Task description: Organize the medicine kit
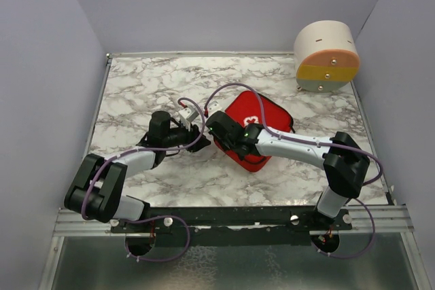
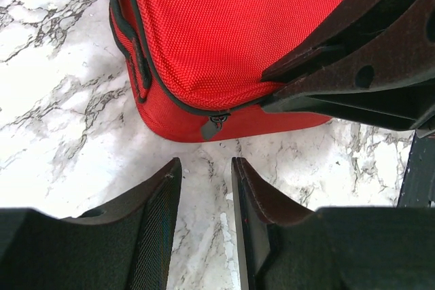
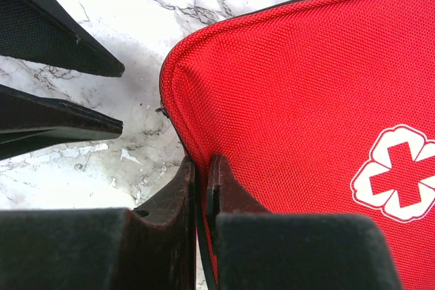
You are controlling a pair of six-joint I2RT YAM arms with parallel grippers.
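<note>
The red medicine kit (image 1: pixel 248 110) lies on the marble table, a white cross emblem on its lid. In the right wrist view my right gripper is shut on the edge of that red fabric (image 3: pixel 299 86) at a corner. The left wrist view shows a dark zipper pull (image 2: pixel 212 127) on the kit's front side, and my left gripper just short of it, fingers slightly apart with bare marble between them. In the top view the left gripper is left of the kit.
A white cylindrical cabinet (image 1: pixel 323 49) with orange and yellow drawers stands at the back right. Bare marble table (image 1: pixel 136 79) lies at the back left and front. Grey walls border the sides and back.
</note>
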